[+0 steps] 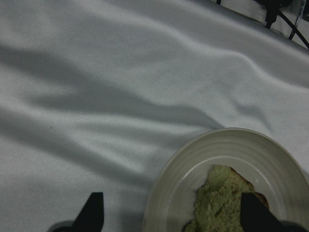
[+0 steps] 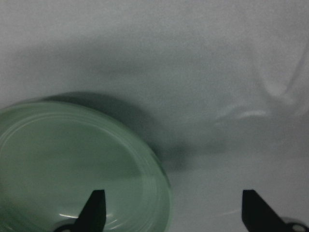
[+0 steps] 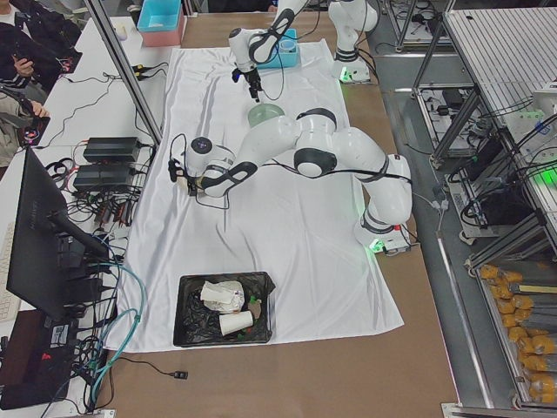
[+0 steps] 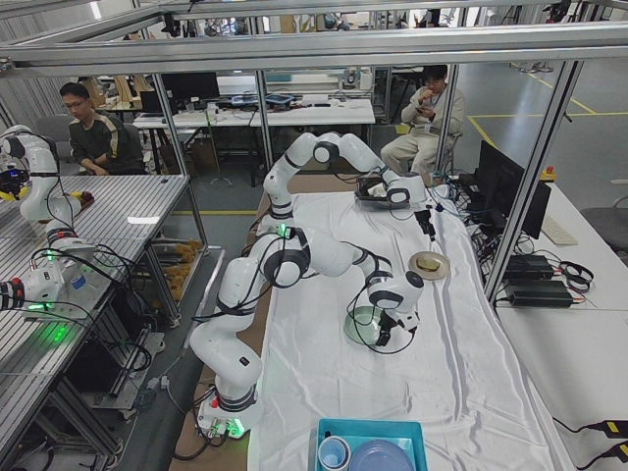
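Note:
A beige plate (image 1: 169, 203) with a piece of bread (image 1: 219, 203) on it lies on the white cloth; my left gripper hangs open above it, nothing between its fingers. The plate also shows in the camera right view (image 4: 440, 271). A green plate (image 2: 72, 154) is lower left in the right wrist view, with my right gripper open over its edge and the cloth, holding nothing.
A black lined bin (image 3: 187, 313) with white items stands at one end of the cloth. A blue tray (image 4: 412, 437) with a cup and plate is at the other end. Monitor and cables line one side.

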